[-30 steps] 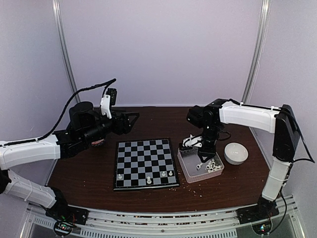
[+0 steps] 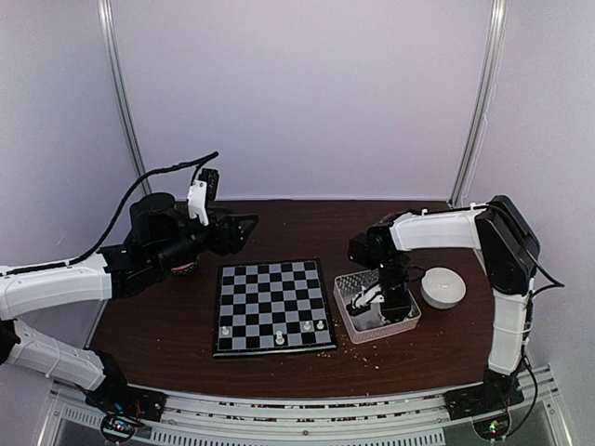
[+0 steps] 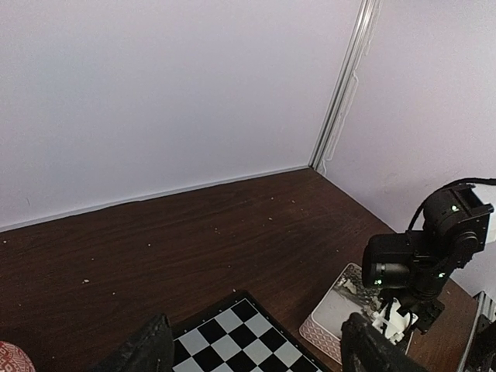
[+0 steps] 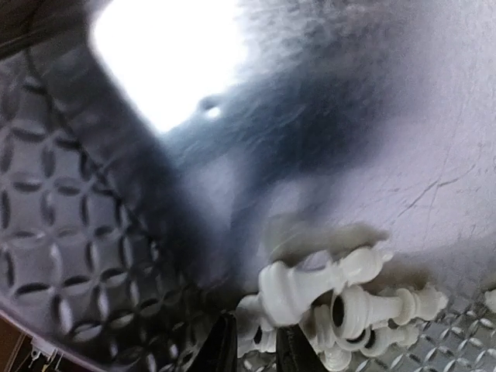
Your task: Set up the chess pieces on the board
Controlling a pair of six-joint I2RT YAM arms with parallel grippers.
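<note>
The chessboard lies mid-table with several white pieces along its near rows. My right gripper is down inside the plastic basket right of the board, its fingertips among a pile of white chess pieces lying on their sides; whether anything is between the fingers is unclear. My left gripper hangs above the table behind the board's left part, its fingers apart at the bottom of the left wrist view, nothing between them.
A white bowl sits right of the basket. A red patterned object is at the left. The back of the table is clear.
My right arm has moved down and toward the near side of the basket, into the pieces. The left arm has stayed about where it was.
</note>
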